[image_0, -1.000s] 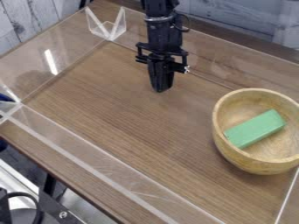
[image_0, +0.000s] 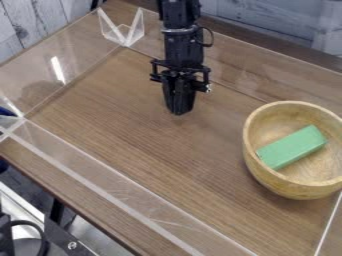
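My black gripper (image_0: 179, 100) hangs over the middle of the wooden table, toward the back, with its fingertips pointing down; whether it holds anything between them is too small to tell. A wooden bowl (image_0: 309, 183) on the right holds a green block (image_0: 290, 146).
Clear plastic pieces (image_0: 122, 28) sit at the back left, and another lies at the left edge. Black cables (image_0: 22, 225) are at the lower left corner. The table's centre and front (image_0: 147, 180) are bare.
My gripper has moved down in the view, toward the front of the table, over the last second. The bowl and green block have stayed where they were.
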